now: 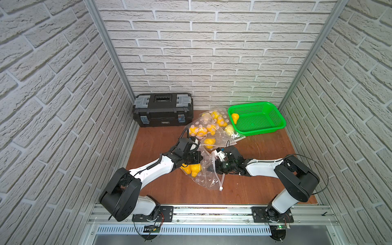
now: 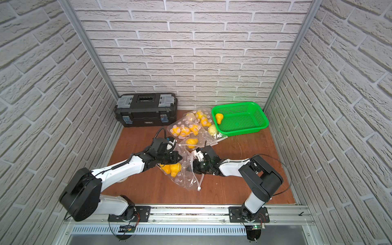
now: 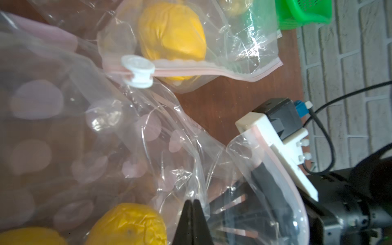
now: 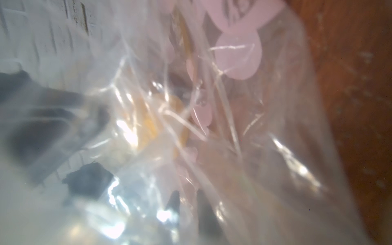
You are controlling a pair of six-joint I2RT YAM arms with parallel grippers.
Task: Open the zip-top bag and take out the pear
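Observation:
The near clear zip bag (image 1: pixel 206 178) lies between my arms with yellow pears (image 1: pixel 196 169) inside, its white slider (image 1: pixel 221 188) at the front end of the zip edge. Over the bag's left part, my left gripper is shut; creased film meets its tips, and whether any is pinched cannot be told. My right gripper is shut on the bag's film near the mouth side, seen blurred through plastic. In the left wrist view, the loose mouth edge (image 3: pixel 300 200) curves upright in front of the right arm. One pear (image 1: pixel 235 118) sits in the green basket (image 1: pixel 261 132).
Behind the near bag lie other clear bags (image 1: pixel 223 138) with yellow fruit, one close to my left gripper; its zip slider (image 3: pixel 138 70) shows in the left wrist view. A black toolbox (image 1: pixel 163 112) stands at the back left. Bare table (image 1: pixel 251 189) is at the front right.

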